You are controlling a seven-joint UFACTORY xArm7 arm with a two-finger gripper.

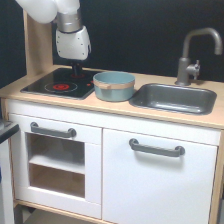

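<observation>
A white robot arm hangs at the upper left of the camera view, its dark gripper (77,70) low over the back of the black stovetop (48,87). The fingers are small and dark against the dark background, so their state is unclear. A teal pot (114,92) sits on the counter just right of the stovetop, to the right of the gripper.
A steel sink (172,95) with a tall tap (186,65) fills the right of the wooden counter. Below are a white cupboard door (158,180) and an open white shelf compartment (57,155). A grey-handled panel stands at the far left edge.
</observation>
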